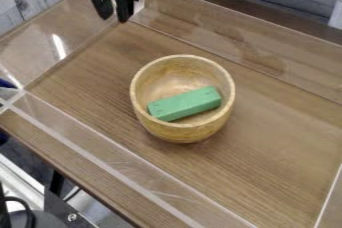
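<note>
A wooden bowl (182, 76) sits on the wooden table right of centre, with a green block (186, 103) lying inside it. My gripper (112, 4) is small and dark at the top of the view, toward the back left and well apart from the bowl; it is too small to tell whether it is open or shut, or whether anything is between its fingers.
The bare table (267, 112) is clear to the right of the bowl and between the bowl and the gripper. Clear strips run along the left and front edges. Dark cables lie at the lower left, off the table surface.
</note>
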